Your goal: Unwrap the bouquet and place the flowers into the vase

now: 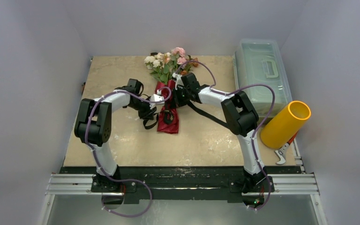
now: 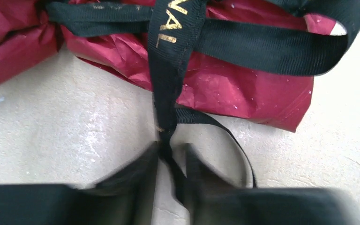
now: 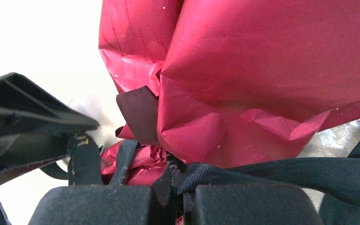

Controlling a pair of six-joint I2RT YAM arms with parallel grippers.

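The bouquet of pink, white and orange flowers (image 1: 168, 63) lies at the back of the table, its stems in dark red wrapping (image 1: 168, 125). A yellow cylindrical vase (image 1: 281, 127) leans at the right. My left gripper is part open beside the wrapping, the narrow end of a black ribbon (image 2: 168, 70) passing between its fingertips, with a gap on one side. On the bouquet's other side, my right gripper is shut on black ribbon (image 3: 262, 171) at the wrapping's gathered waist. The left gripper's dark fingers (image 3: 37, 117) also show in the right wrist view.
A lidded clear greenish box (image 1: 260, 70) occupies the back right. Beside the vase lies a wrench (image 1: 281, 154) with a red handle. The front middle of the table (image 1: 192, 145) is clear, and a loose ribbon tail (image 1: 208, 115) runs under the right arm.
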